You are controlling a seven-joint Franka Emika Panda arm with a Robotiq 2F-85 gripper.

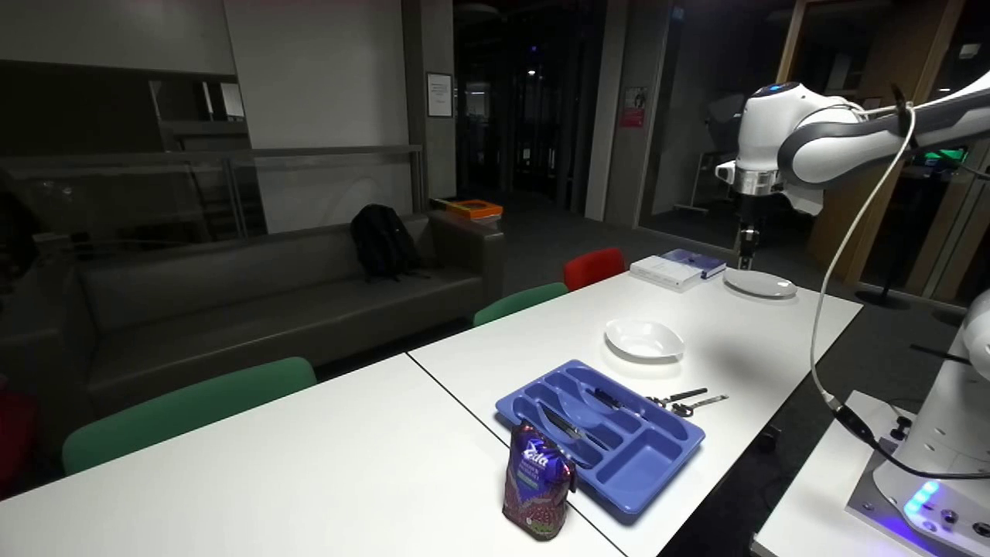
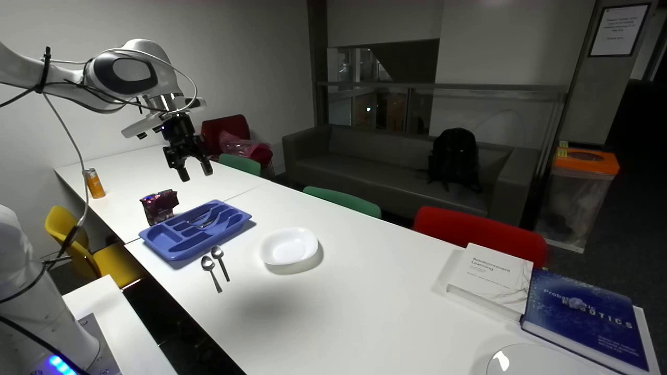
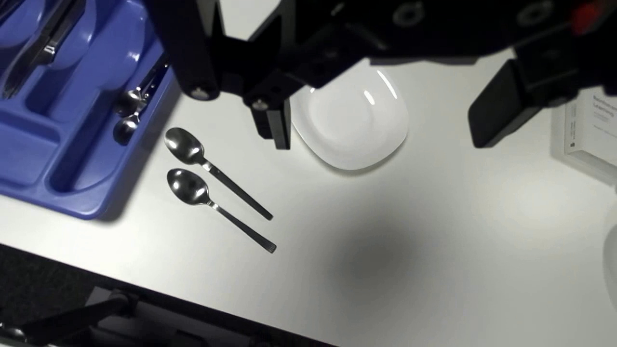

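My gripper hangs open above the white table, nothing between its spread fingers. In exterior view 2 the gripper appears high over the table. Below it in the wrist view lies a white bowl, its upper part hidden by the gripper body. Two metal spoons, an upper spoon and a lower spoon, lie side by side on the bare table. They rest between the bowl and a blue cutlery tray, which holds knives and two more spoons.
A dark coffee bag stands beside the tray. A white book and a blue book lie at the far end, near a plate. Between bowl and books the table is clear. An orange bottle stands at the other end.
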